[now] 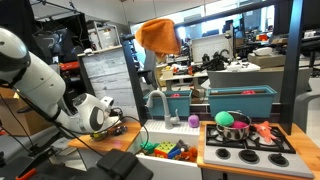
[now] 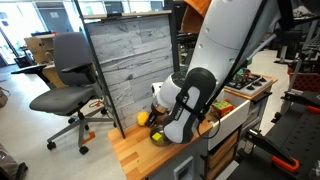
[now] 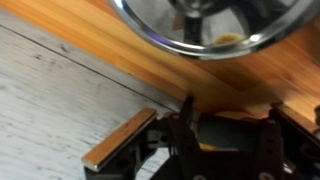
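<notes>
My gripper [image 2: 155, 118] is at the left end of the wooden counter, close to the grey wall panel. Just beside its fingertips is a yellow object [image 2: 143, 118]. In the wrist view, yellow shows again around the dark fingers at the lower right, but blur and the fingers' own bulk hide whether they touch or grip it. A round metal pan [image 3: 160, 38] with a shiny rim fills the top of the wrist view, and a small orange-yellow piece [image 3: 228, 39] shows in it.
The grey panel [image 2: 135, 60] rises close behind the gripper. To the right are a faucet [image 1: 160, 103], a sink bin with colourful blocks [image 1: 172, 151], and a stove [image 1: 250, 150] with a pot [image 1: 232, 130]. Bare wood [image 2: 127, 147] lies left of the pan.
</notes>
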